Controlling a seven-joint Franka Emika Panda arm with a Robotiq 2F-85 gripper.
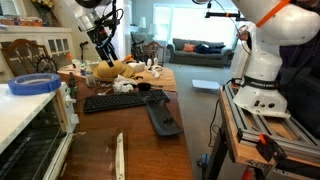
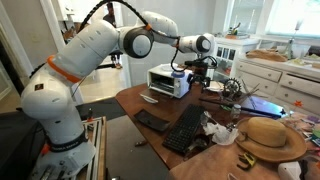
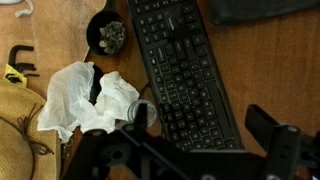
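Note:
My gripper is open above the black keyboard, with nothing held between its fingers. In the wrist view, crumpled white tissue lies left of the keyboard, beside a clear round glass or cup. A small black pan with something grainy in it sits above the tissue. The straw hat shows at the left edge. From exterior view 1, the gripper hangs well clear of the tabletop. Exterior view 2 puts the gripper toward the far side of the table, beyond the keyboard.
A black tray-like object lies to the right of the keyboard. The white toaster oven stands at the table's far edge, with a blue ring of tape on top. Bare wood lies open at the front.

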